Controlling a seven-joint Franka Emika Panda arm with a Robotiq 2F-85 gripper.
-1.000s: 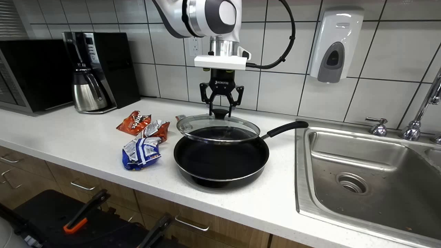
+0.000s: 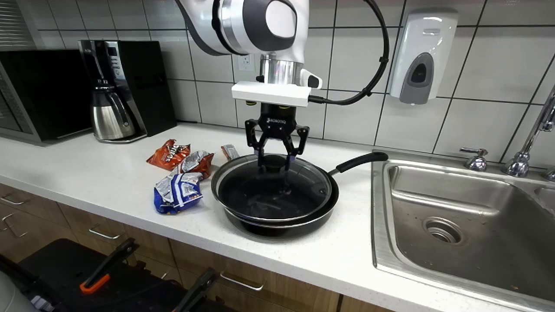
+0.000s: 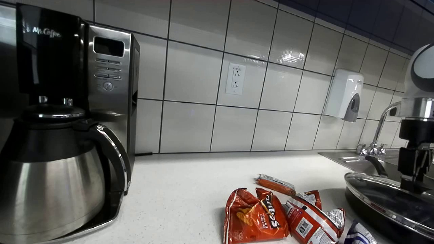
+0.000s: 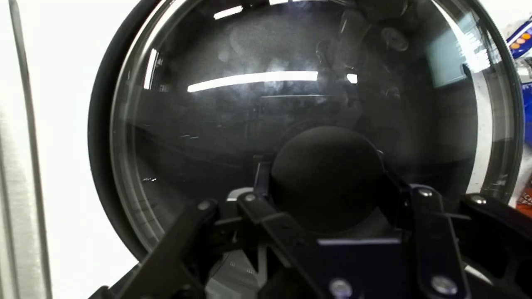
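A black frying pan stands on the white counter, its handle pointing toward the sink. Over it is a glass lid with a steel rim, shifted slightly left of the pan, so a dark crescent of pan shows at the right. Whether the lid touches the pan all round I cannot tell. My gripper is shut on the lid's round black knob, a finger on either side of it. In the second exterior view the lid appears at the right edge, close above the pan.
Chip bags in red and blue lie left of the pan, with a small wrapped stick behind. A sink is at the right; a coffee maker stands far left. Open counter lies between coffee maker and bags.
My gripper has carried the lid toward the counter's front, from above the pan's back part to over most of the pan. The pan and bags have stayed in place.
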